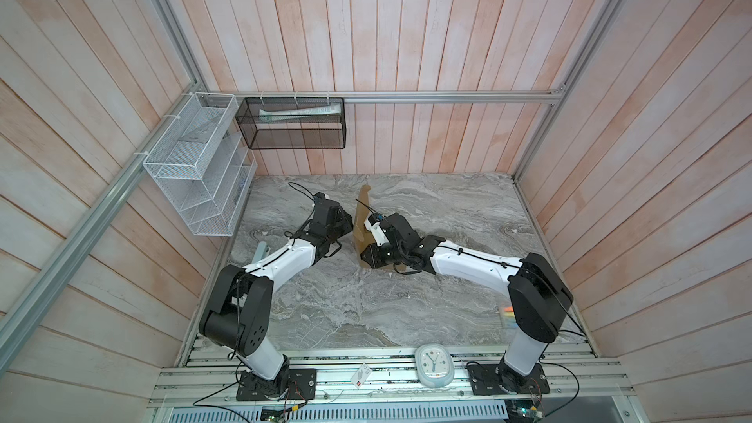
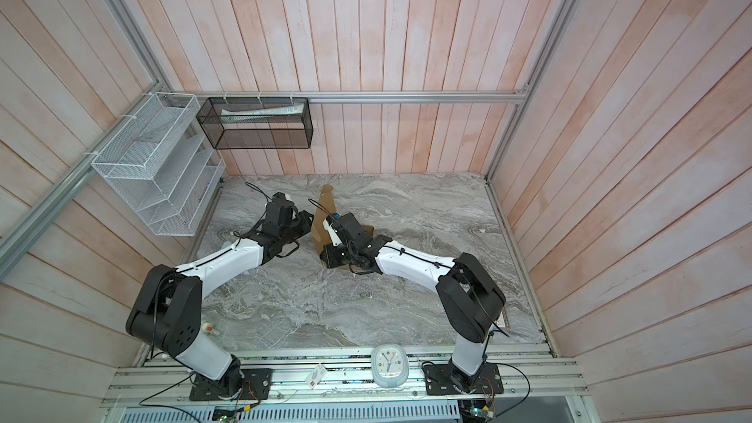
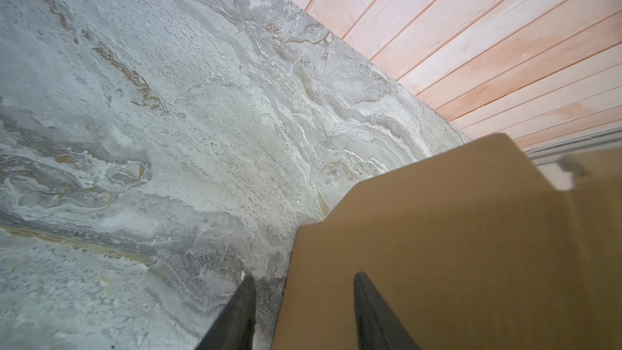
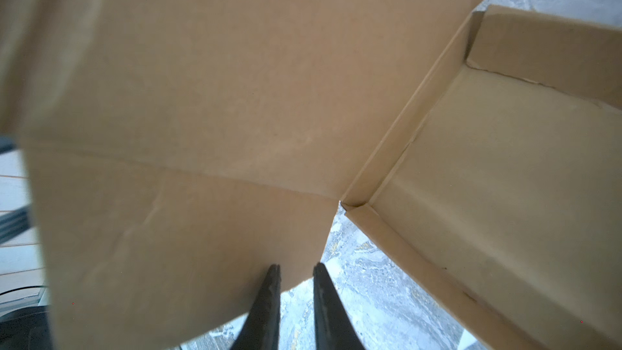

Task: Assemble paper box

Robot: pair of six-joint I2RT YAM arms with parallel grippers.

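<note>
The brown cardboard box (image 4: 499, 168) lies open on the marble table, its lid (image 1: 362, 215) raised along the left side. In the right wrist view, a folded side flap (image 4: 188, 239) hangs off the lid. My right gripper is partly open at that flap's lower corner; the corner shows between or behind its fingertips, and I cannot tell whether they touch it. My left gripper stands open by the lid's outer face, with cardboard (image 3: 414, 246) filling the space beyond its fingers. From above, the arms hide much of the box.
A pale blue object (image 1: 260, 251) lies left of the left arm. White wire shelves (image 1: 199, 168) and a black mesh basket (image 1: 291, 123) hang at the back left. The table (image 1: 462, 203) is clear at the back right, but a rainbow-coloured item lies at the front right.
</note>
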